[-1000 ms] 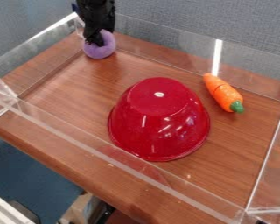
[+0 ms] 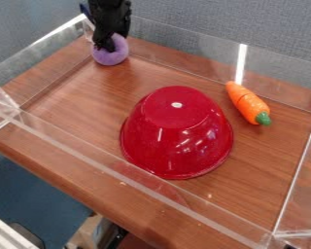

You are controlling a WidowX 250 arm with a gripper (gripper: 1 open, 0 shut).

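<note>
My black gripper (image 2: 109, 37) reaches down at the back left, over a round purple object (image 2: 113, 54) that rests on the wooden surface; its fingertips are dark and partly merge with the object, so whether they hold it cannot be made out. A large red bowl (image 2: 177, 128) lies upside down in the middle right. An orange carrot (image 2: 245, 100) with a green top lies to its right, toward the back.
Clear plastic walls (image 2: 145, 192) surround the wooden work surface (image 2: 81, 107). The left middle of the surface, between the purple object and the bowl, is free.
</note>
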